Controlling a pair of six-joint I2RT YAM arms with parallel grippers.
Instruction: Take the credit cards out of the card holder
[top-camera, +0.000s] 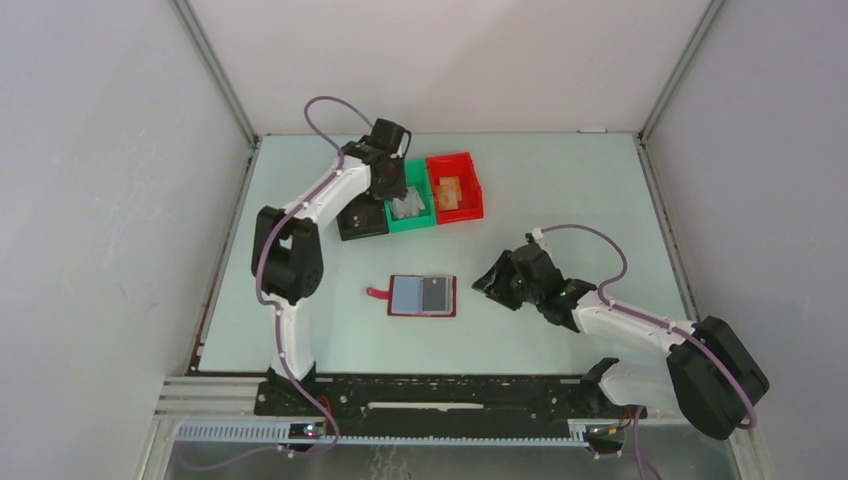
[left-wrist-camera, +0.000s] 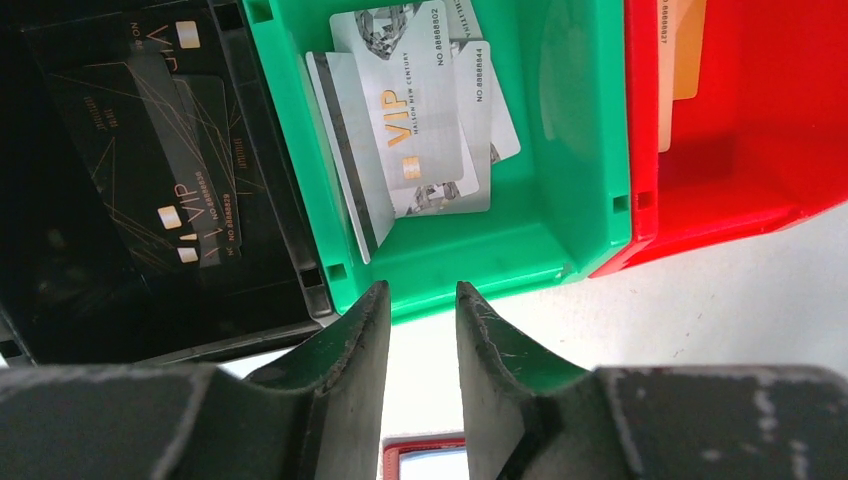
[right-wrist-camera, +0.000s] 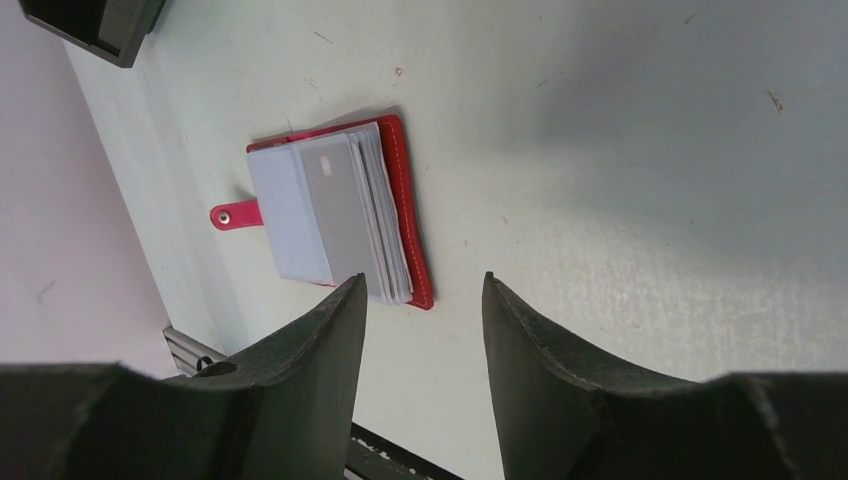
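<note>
The red card holder (top-camera: 454, 297) lies opened flat on the table, with pale blue and grey inner pages and its snap strap to the left. In the right wrist view its pages (right-wrist-camera: 341, 205) are stacked; whether any card is inside them I cannot tell. Silver cards (left-wrist-camera: 418, 105) lie in the green bin (left-wrist-camera: 500, 262), black cards (left-wrist-camera: 165, 195) in the black bin, gold cards (left-wrist-camera: 687, 50) in the red bin. Above the bins' near edge hangs my left gripper, open, nothing between its fingers. My right gripper is open and empty, to the right of the holder.
Black bin (top-camera: 363, 231), green bin and red bin (top-camera: 472, 213) stand side by side at the back. Free table (top-camera: 560, 185) lies to the right of them and around the holder. Side walls and the front rail bound the space.
</note>
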